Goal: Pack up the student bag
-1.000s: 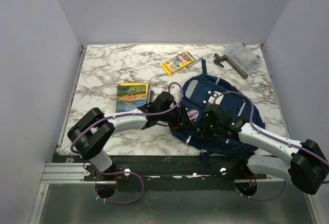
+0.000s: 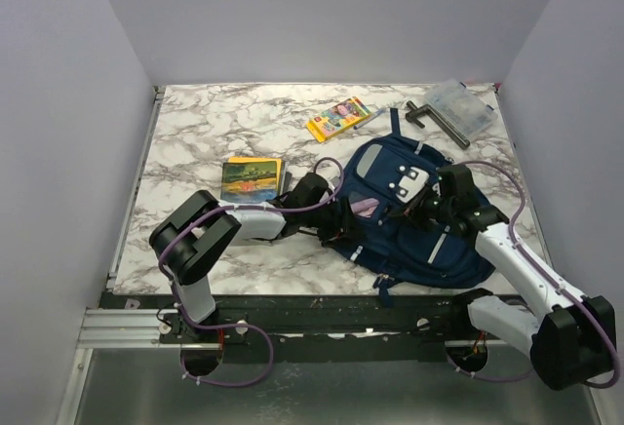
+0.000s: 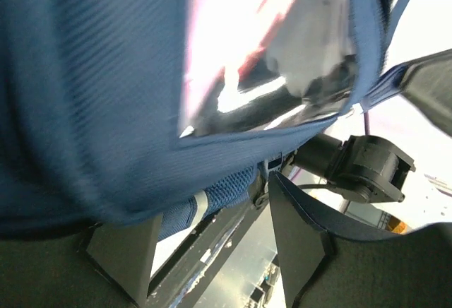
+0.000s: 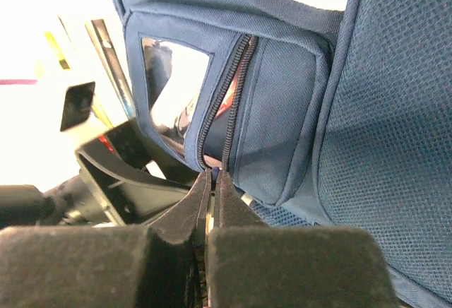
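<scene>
The navy backpack (image 2: pixel 458 259) lies open-flat on the marble table, its front pocket with a clear window (image 4: pixel 175 85) showing pink items and a dark zipper (image 4: pixel 241 89) along it. My left gripper is low at the pocket's lower left edge, fingers apart; whether anything lies between them is unclear. My right gripper is shut at the zipper's lower end; the small zipper end is at its fingertips, and whether it is pinched is hard to tell.
Books (image 2: pixel 249 180) lie left of the bag. A colourful box (image 2: pixel 336 118), a stapler-like black tool (image 2: pixel 444 128) and a clear case (image 2: pixel 463 103) lie at the back. The left of the table is mostly clear.
My right arm has moved to the right and up along the pocket, and the bag's right part has shifted with it. My left arm has barely moved.
</scene>
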